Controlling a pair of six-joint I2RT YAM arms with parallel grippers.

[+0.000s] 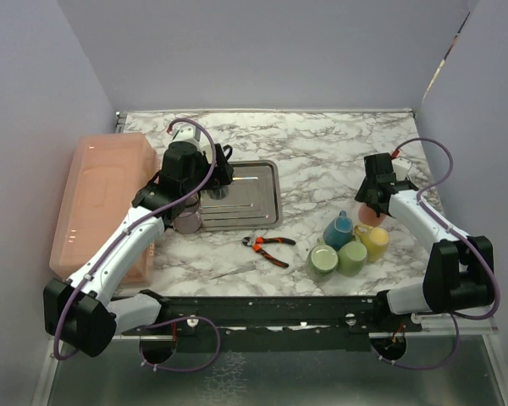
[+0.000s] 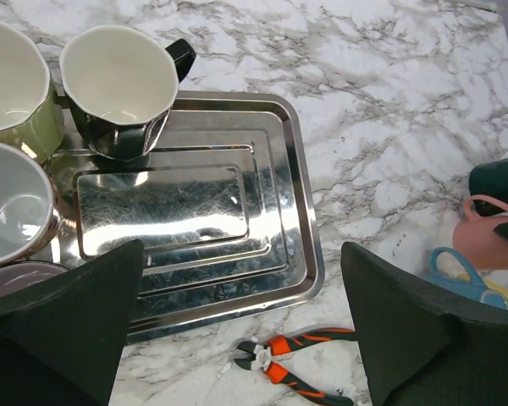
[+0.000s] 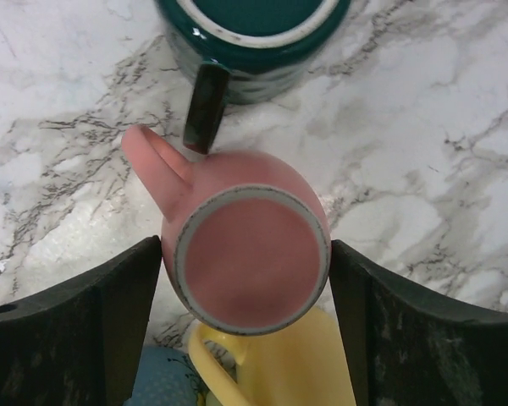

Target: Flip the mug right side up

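A pink mug (image 3: 250, 254) lies with its base facing up in the right wrist view, handle at upper left, between the fingers of my open right gripper; I cannot tell whether they touch it. In the top view it sits at the right (image 1: 372, 216), partly under that arm. My left gripper hangs open over the steel tray (image 2: 309, 245), with nothing held; upright mugs stand at the tray's left and back, among them a dark one (image 2: 118, 85).
A dark teal mug (image 3: 262, 68) adjoins the pink one; blue (image 1: 337, 233), yellow (image 1: 374, 245) and green mugs (image 1: 322, 262) crowd below it. Pliers (image 1: 267, 245) lie before the tray. A peach bin (image 1: 93, 211) is at left; the back centre is clear.
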